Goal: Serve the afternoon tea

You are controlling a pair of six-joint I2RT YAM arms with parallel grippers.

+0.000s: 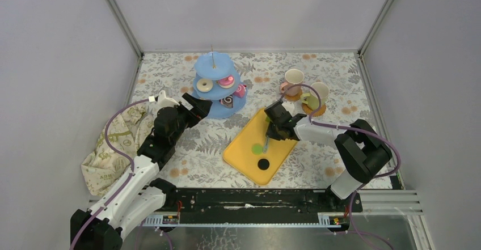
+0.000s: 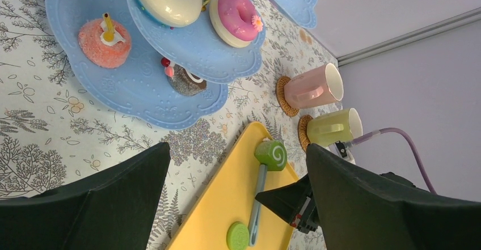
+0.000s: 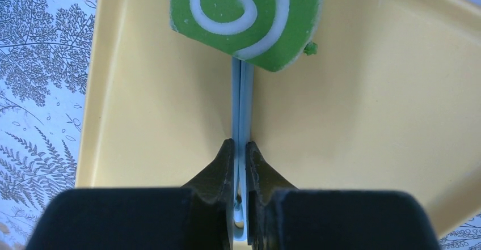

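Observation:
A yellow tray (image 1: 244, 155) holds a green swirl cake (image 3: 247, 17), a blue two-pronged utensil, likely tongs (image 3: 243, 102), and flat green (image 1: 256, 148) and black (image 1: 263, 164) discs. My right gripper is shut on the blue tongs, low over the tray, just in front of the cake. My left gripper hangs open beside the blue tiered stand (image 1: 214, 64), which bears donuts and small cakes. Behind the tray, a pink cup (image 2: 312, 88) and a green cup (image 2: 334, 126) stand on woven coasters.
A crumpled patterned cloth (image 1: 102, 165) lies at the left edge. Walls enclose the back and sides. The floral surface shows free room in front of the stand, left of the tray, and at the front right.

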